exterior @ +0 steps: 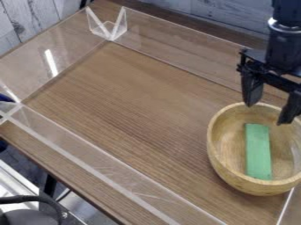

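The black gripper (269,101) hangs at the upper right, just above a round wooden bowl (226,136), its fingers spread open over the bowl's back rim with nothing seen between them. Inside the bowl lies a long green block (258,152).
The wooden tabletop (129,105) is clear across its middle and left. Clear plastic panels edge it at the back and left. A dark cable or rod (26,199) lies beyond the lower left edge.
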